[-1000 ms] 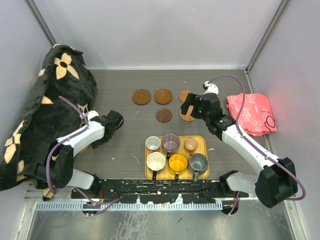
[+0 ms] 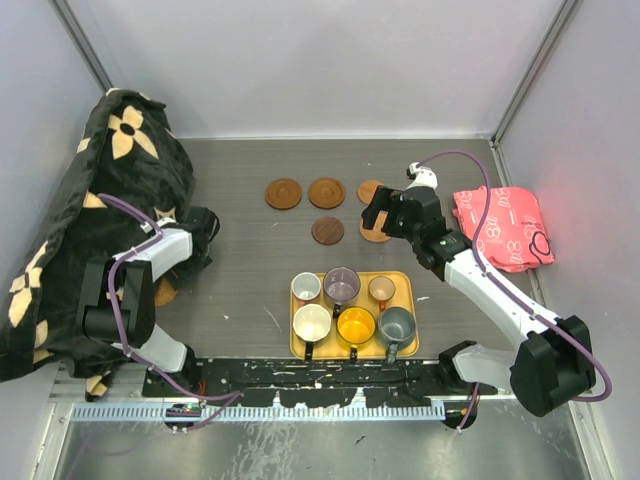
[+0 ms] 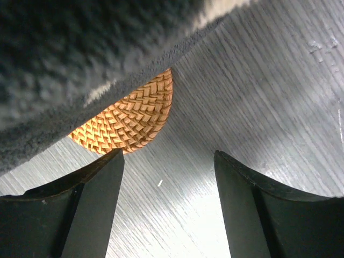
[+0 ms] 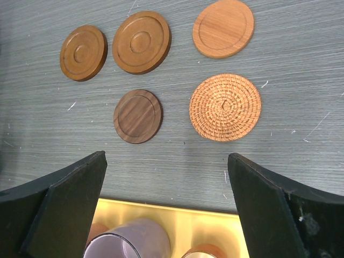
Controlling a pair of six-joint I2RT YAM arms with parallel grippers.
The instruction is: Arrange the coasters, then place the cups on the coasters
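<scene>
Several cups, among them a purple cup [image 2: 342, 287], a yellow cup [image 2: 355, 326] and a white cup [image 2: 311, 323], are gathered on a yellow tray [image 2: 405, 289] at the front middle. Behind it lie a dark brown coaster [image 4: 138, 116], a woven coaster [image 4: 225, 107] and several other wooden coasters. My left gripper is open and empty, low beside the dark blanket at the left. Part of another woven coaster [image 3: 129, 121] peeks out from under that blanket, just beyond the left finger. Over the coasters' right side my right gripper hangs open, nothing between its fingers.
The dark flowered blanket [image 2: 120, 170] is heaped along the left wall and covers part of the table. A folded red cloth [image 2: 505, 228] lies at the right. Bare table [image 2: 240, 270] separates the blanket from the tray.
My left arm has moved left, bringing its gripper closer to the blanket. The right arm, the cups and the coasters on the open table are where they were.
</scene>
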